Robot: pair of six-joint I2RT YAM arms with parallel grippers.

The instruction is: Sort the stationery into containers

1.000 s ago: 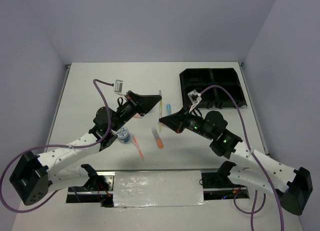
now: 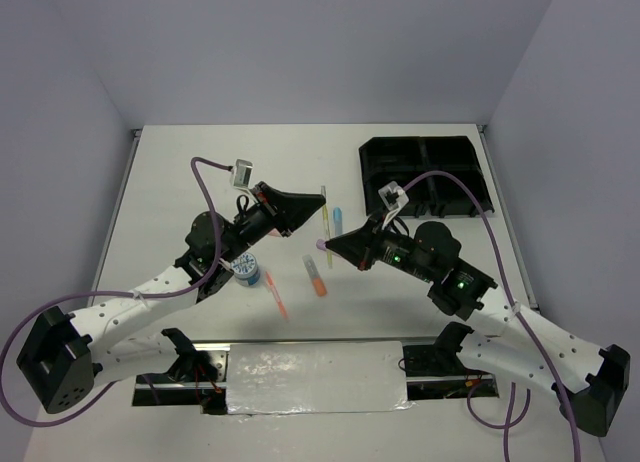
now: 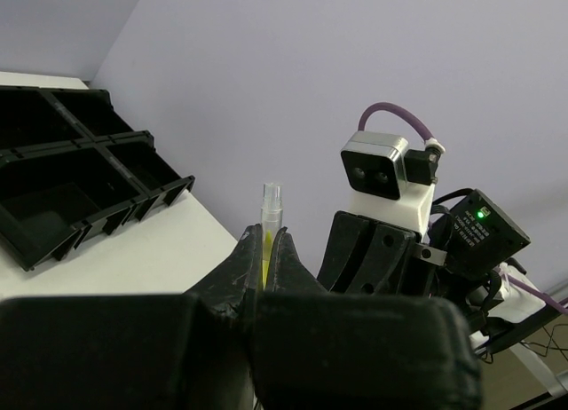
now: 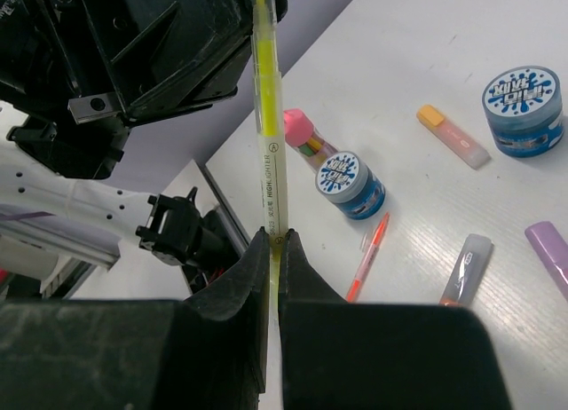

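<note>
A yellow highlighter (image 2: 326, 222) (image 3: 272, 206) (image 4: 272, 170) is held upright between both grippers in mid-air, one above the other. My left gripper (image 2: 319, 200) is shut on its upper end, and my right gripper (image 2: 330, 247) is shut on it lower down. On the white table lie a grey-and-orange marker (image 4: 466, 268), a red pen (image 4: 371, 250), a purple marker (image 4: 548, 248) and an orange highlighter (image 4: 451, 133). Two blue jars (image 4: 351, 191) (image 4: 524, 126) stand there, with a pink-capped tube of coloured items (image 4: 306, 135) beside one.
The black compartment container (image 2: 425, 177) (image 3: 71, 179) sits at the back right of the table and looks empty. The back left of the table is clear. Grey walls enclose the table at the back and sides.
Both grippers and the highlighter between them have shifted slightly toward the right and a little downward in the top view. The items on the table are unchanged.
</note>
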